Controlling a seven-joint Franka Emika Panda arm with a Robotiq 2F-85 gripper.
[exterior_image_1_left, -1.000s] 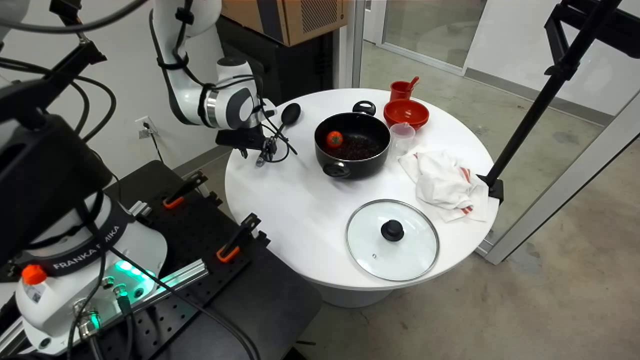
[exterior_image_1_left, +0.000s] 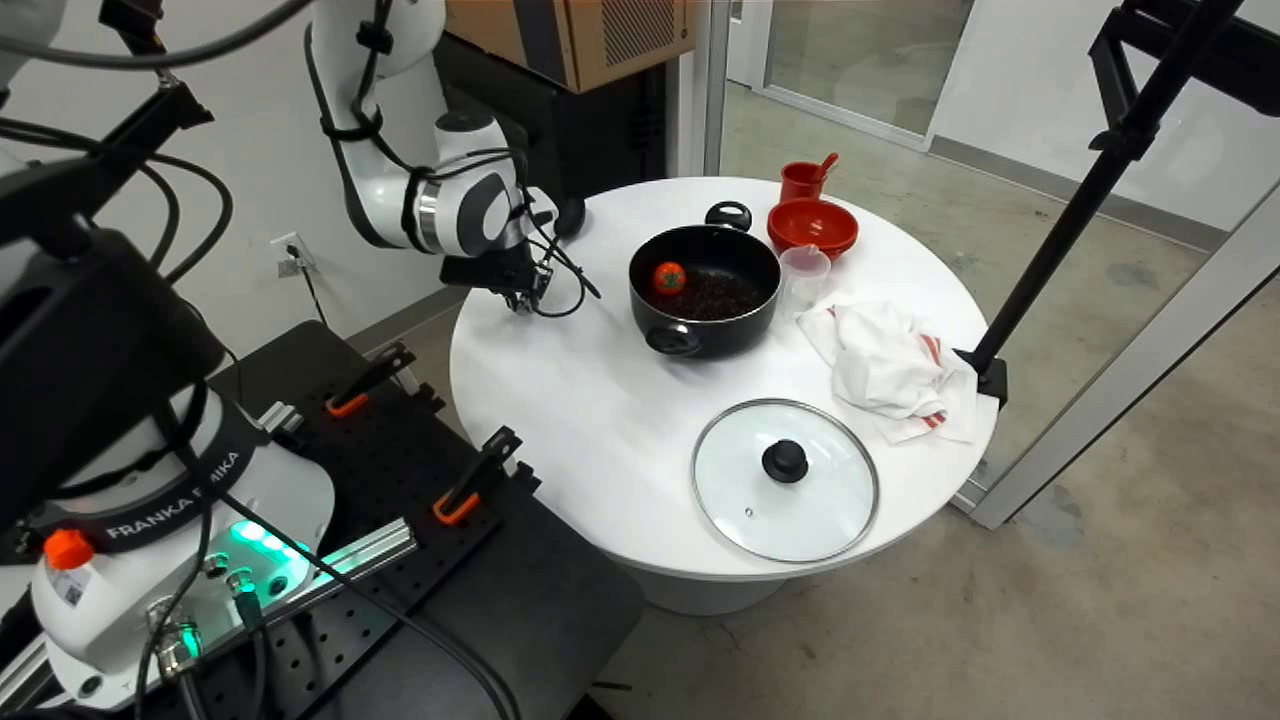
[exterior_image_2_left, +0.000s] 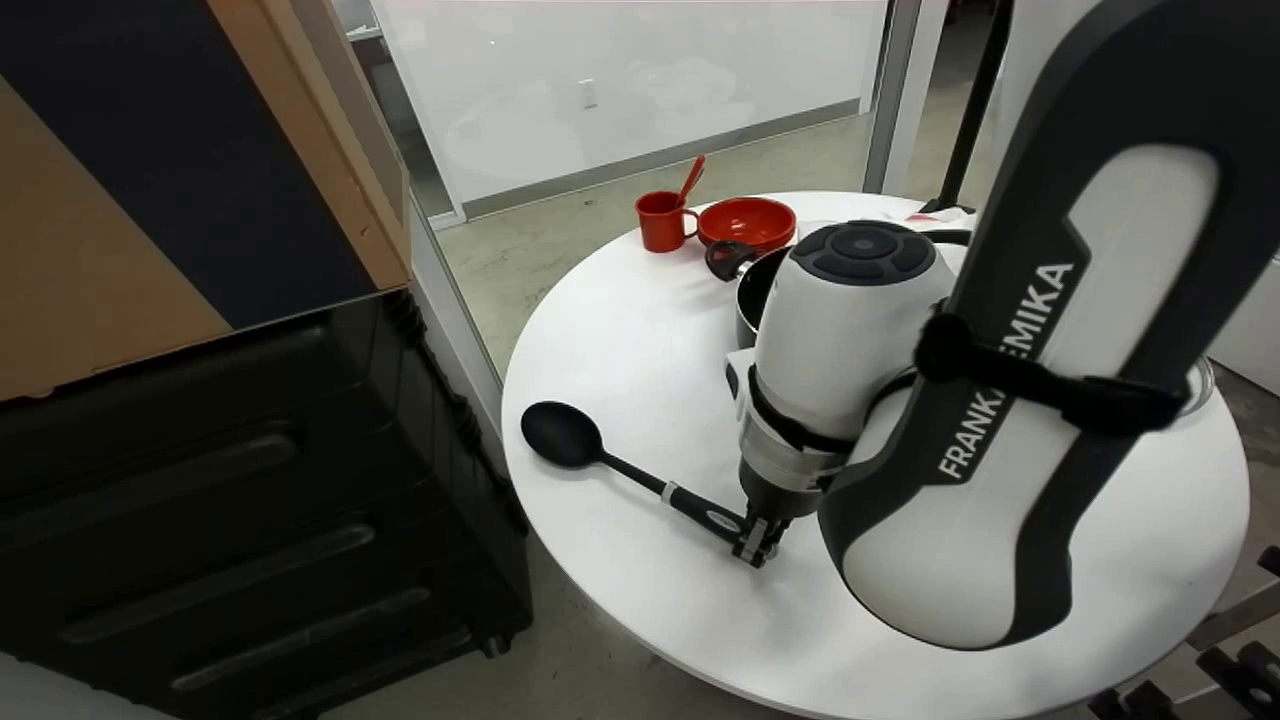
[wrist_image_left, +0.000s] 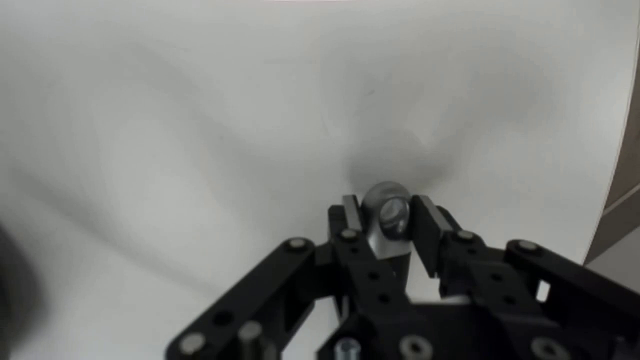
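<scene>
A black spoon (exterior_image_2_left: 560, 434) with a long handle stretches over the left side of the white table in exterior view 2. My gripper (exterior_image_2_left: 756, 554) is at the far end of that handle. In the wrist view, the silver-tipped handle end (wrist_image_left: 384, 228) sits between the two fingers, and the gripper is shut on it. Only part of the spoon's bowl (exterior_image_1_left: 571, 217) shows behind the arm in exterior view 1, where the gripper (exterior_image_1_left: 524, 300) hides most of the handle. Whether the bowl touches the table is hard to tell.
A black pot (exterior_image_1_left: 708, 336) with a tomato (exterior_image_1_left: 668, 280) inside stands mid-table. Beyond it are red bowls (exterior_image_1_left: 813, 226), a red cup (exterior_image_1_left: 800, 182) and a clear cup (exterior_image_1_left: 804, 278). A glass lid (exterior_image_1_left: 734, 480) and white towel (exterior_image_1_left: 882, 360) lie nearer the right. The table's front left is clear.
In exterior view 1, the spoon's bowl has shifted slightly left and up in the picture and is now partly covered by the arm. The gripper has moved only a little; the pot and lid are unchanged.
</scene>
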